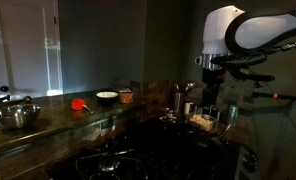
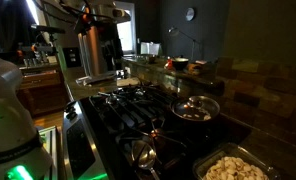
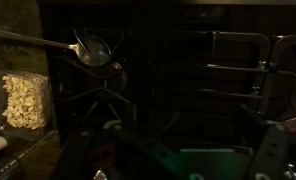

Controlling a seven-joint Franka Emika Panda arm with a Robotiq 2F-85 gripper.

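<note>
In the wrist view, dark fingers show at the lower edge on either side; my gripper stands open above the black stove, with nothing visible between them. A metal ladle [image 3: 90, 50] lies on the stove with its handle reaching left. Left of the stove is a clear tray [image 3: 26, 100] of pale, chunky food pieces. Exterior view 2 shows the same tray [image 2: 233, 168] at the lower right and the ladle [image 2: 144, 155] on the burners. The gripper [image 1: 210, 98] hangs over the far end in exterior view 1, hard to make out in the dark.
A pan [image 2: 195, 108] rests on the stove's back side. Along the counter in exterior view 1 are a metal bowl [image 1: 16, 115], a red item [image 1: 79, 104], a small black bowl with a white inside and an orange container [image 1: 126, 96]. Raised grates [image 3: 228, 65] cover the stove; lighting is dim.
</note>
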